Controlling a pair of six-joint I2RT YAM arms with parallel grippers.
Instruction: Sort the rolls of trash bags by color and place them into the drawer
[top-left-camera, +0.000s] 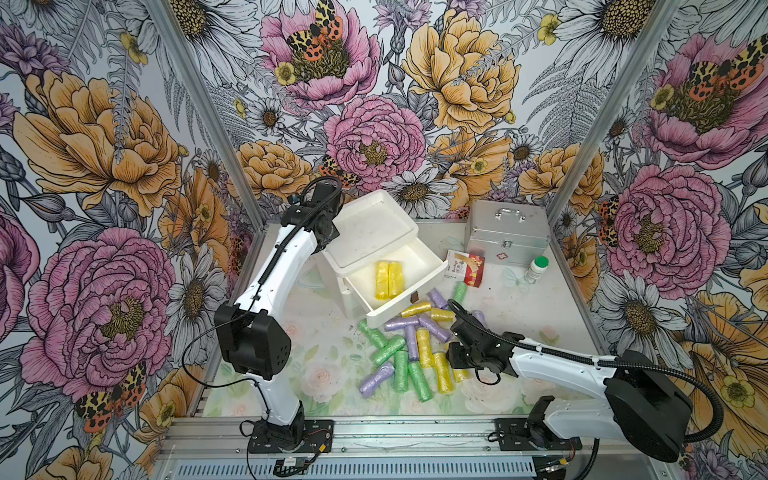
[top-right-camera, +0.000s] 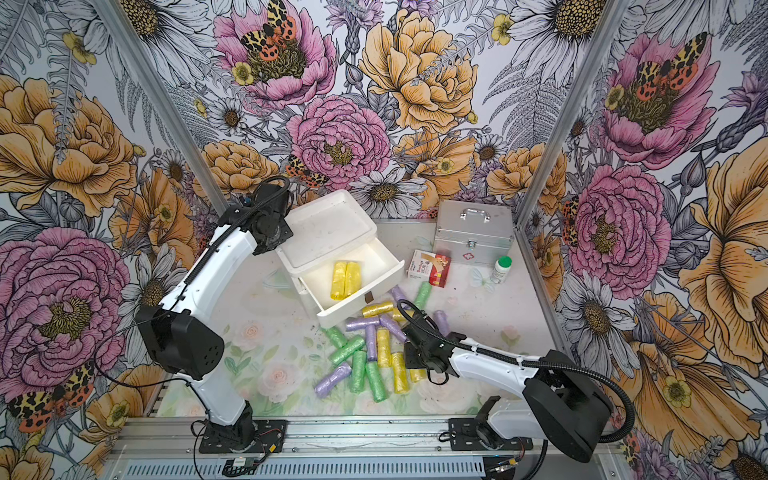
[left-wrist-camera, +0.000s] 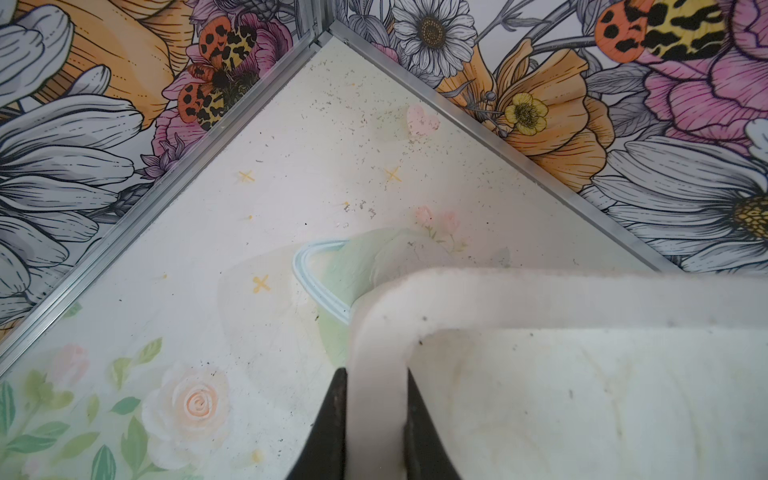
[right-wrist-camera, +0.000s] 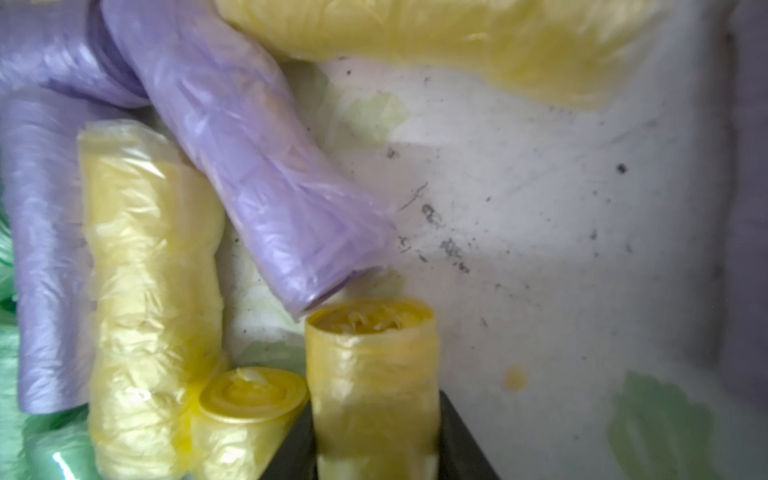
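A white drawer unit (top-left-camera: 374, 209) stands with its drawer pulled out, two yellow rolls (top-left-camera: 382, 278) inside. My left gripper is shut on the unit's white rim. In the right wrist view my right gripper has its fingers either side of an end-up yellow roll (right-wrist-camera: 373, 380); whether they grip it cannot be told. Beside it lie more yellow rolls (right-wrist-camera: 148, 304) and purple rolls (right-wrist-camera: 248, 152). Green rolls (top-left-camera: 420, 382) lie at the front of the mixed pile below the drawer.
A metal case (top-left-camera: 506, 233), a red-and-white box (top-left-camera: 468, 270) and a white bottle (top-left-camera: 534, 274) stand at the back right. The table is clear left of the pile and at its right side.
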